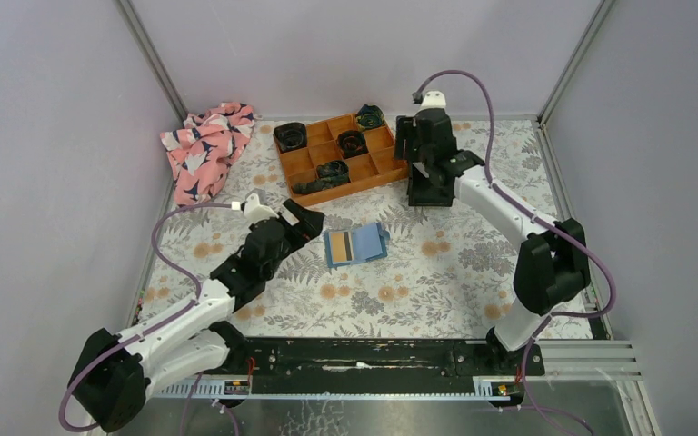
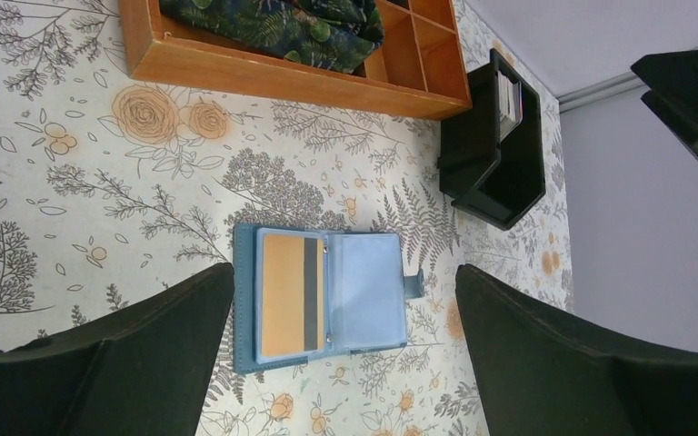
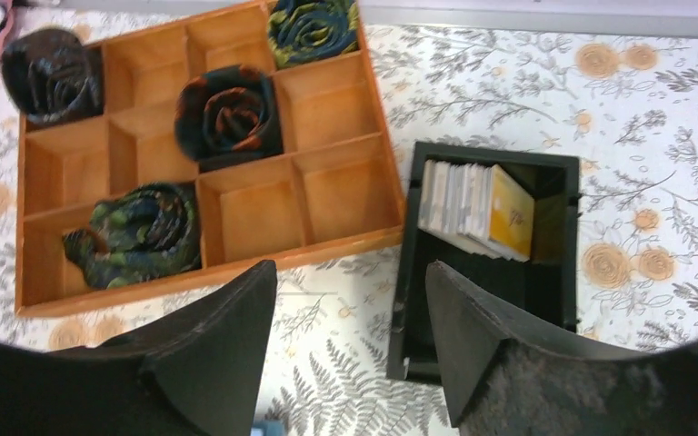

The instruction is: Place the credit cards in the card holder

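The blue card holder lies open mid-table, with an orange card visible on its left side. A row of cards stands inside the black box at the back right. My right gripper hovers over the box's left part, its fingers apart with nothing between them. My left gripper stands open left of and above the card holder, empty.
A wooden compartment tray with rolled dark cloths sits at the back, left of the box. A pink patterned cloth lies at the back left. The front and right of the table are otherwise clear.
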